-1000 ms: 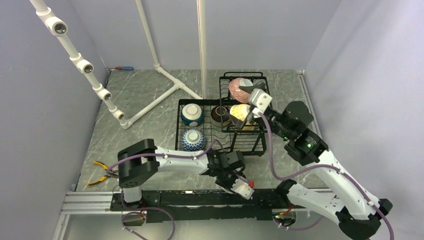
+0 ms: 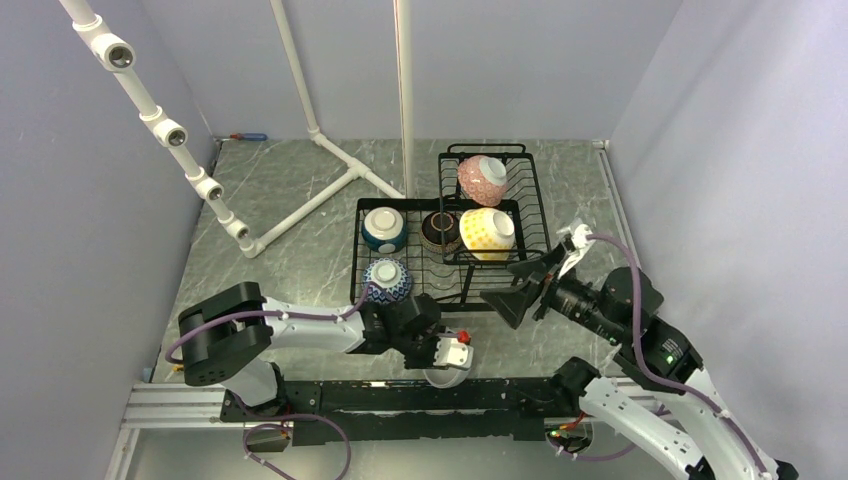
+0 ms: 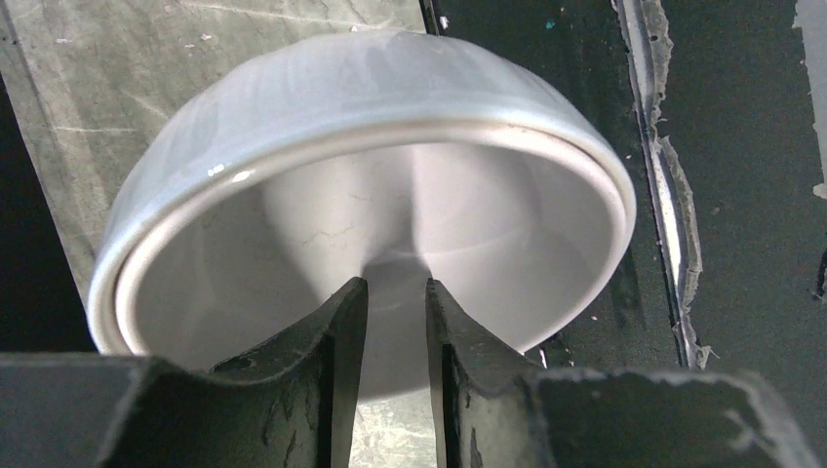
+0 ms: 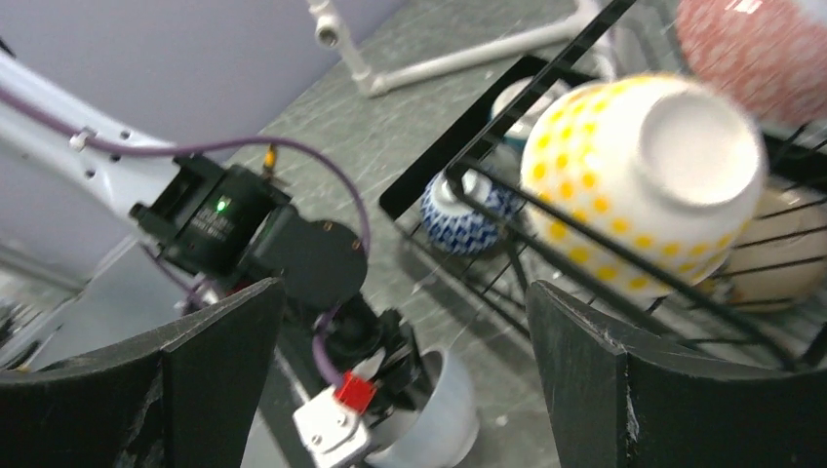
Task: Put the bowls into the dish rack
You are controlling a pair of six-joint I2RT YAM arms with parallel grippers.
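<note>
A white bowl [image 2: 445,378] [image 3: 371,88] [image 4: 429,434] lies near the front edge below the rack. My left gripper [image 2: 440,355] is over it, fingertips part open against its white interior in the left wrist view; contact is unclear. The black dish rack [image 2: 354,250] holds blue-patterned [image 2: 385,278], teal [image 2: 383,230], dark brown [image 2: 440,232], yellow-dotted [image 2: 487,235] [image 4: 605,175] and pink [image 2: 483,180] bowls. My right gripper [image 2: 520,290] is open at the rack's right front, nothing between its fingers.
White pipes [image 2: 300,210] stand left and behind the rack. A screwdriver [image 2: 248,136] lies at the back left. Counter is otherwise free at the rack's left and right.
My right arm has moved down and right, away from the upper bowls. My left arm has shifted leftward, showing more of the white bowl.
</note>
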